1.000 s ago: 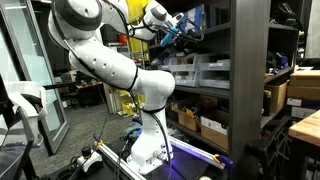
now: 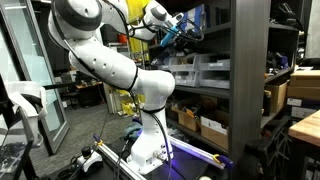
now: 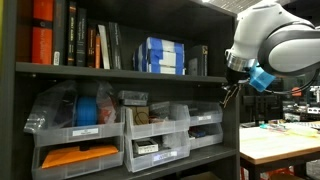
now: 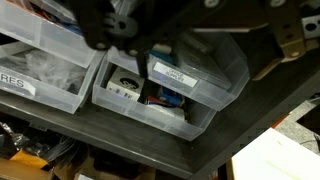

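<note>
My gripper (image 3: 236, 92) hangs at the right end of the shelving, in front of the bins. In the wrist view its fingers are blurred dark shapes at the top, spread apart, with nothing visible held between them. Below them, clear plastic bins come into view: one with a white label (image 4: 175, 77), and beneath it a lower bin (image 4: 168, 118) with a white box (image 4: 124, 84) and small items inside. In exterior view 2, a stack of clear bins (image 3: 160, 159) stands on the shelf, left of the gripper.
Books (image 3: 60, 35) and blue-and-white boxes (image 3: 165, 57) stand on the upper shelf (image 3: 110, 73). An orange item (image 3: 78, 154) lies in the lower left bin. The dark shelf upright (image 2: 243, 75) is close to the arm. A wooden table (image 3: 275, 143) stands at the right.
</note>
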